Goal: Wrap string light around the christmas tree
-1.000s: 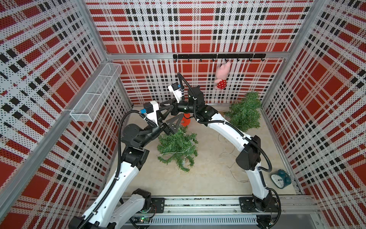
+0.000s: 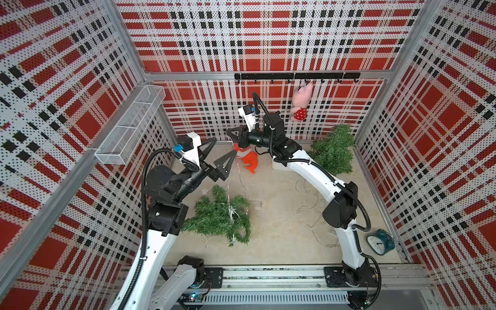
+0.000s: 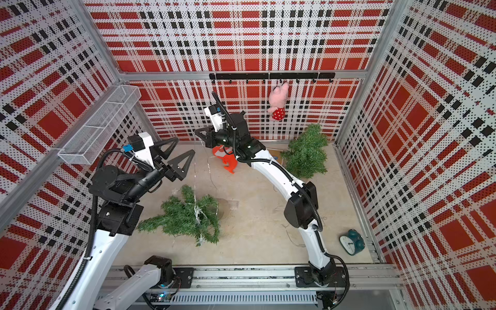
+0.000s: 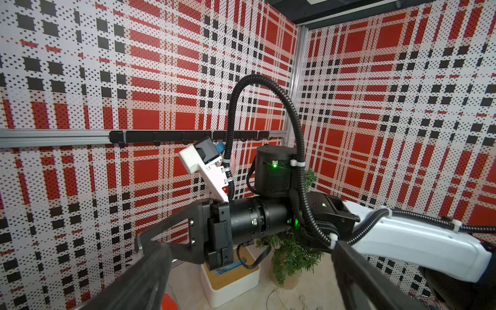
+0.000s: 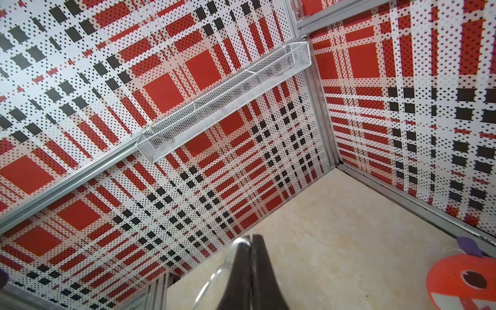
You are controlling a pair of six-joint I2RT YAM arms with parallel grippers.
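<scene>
The front Christmas tree point(image 2: 219, 217) is tilted over at the left-centre of the floor, with thin light wire across its branches. My left gripper point(image 2: 217, 157) hangs open above and behind it, nothing between its fingers. My right gripper point(image 2: 231, 135) is farther back, over an orange toy point(image 2: 248, 159). In the right wrist view its fingers are shut on a thin pale string point(image 5: 227, 263), which runs down toward the tree in the top views.
A second tree point(image 2: 330, 149) stands at the back right beside a white box point(image 4: 232, 284). A clock point(image 2: 379, 242) lies at front right. A pink plush point(image 2: 302, 98) hangs from the rail; a wire basket point(image 2: 129, 124) is on the left wall.
My left gripper has drawn away leftward from the right gripper, which has risen slightly toward the back. The front tree has shifted left and toward the front, with the string now stretched upward from it.
</scene>
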